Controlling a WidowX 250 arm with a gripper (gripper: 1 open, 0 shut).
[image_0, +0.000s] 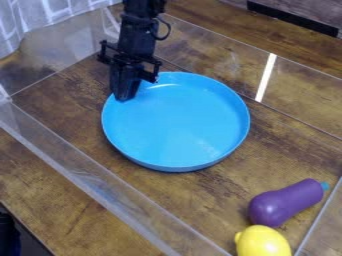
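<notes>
The black gripper (126, 80) is at the upper-left rim of a round blue plate (177, 125), its lower end touching or just over the rim; its fingertips are small and dark, and whether anything is between them is hard to see. A purple eggplant toy (283, 204) lies at the lower right, with a yellow lemon (263, 242) below it, both apart from the plate.
The wooden floor (80, 190) is enclosed by clear plastic walls along the left and right. Bare wood lies below and left of the plate and at its upper right.
</notes>
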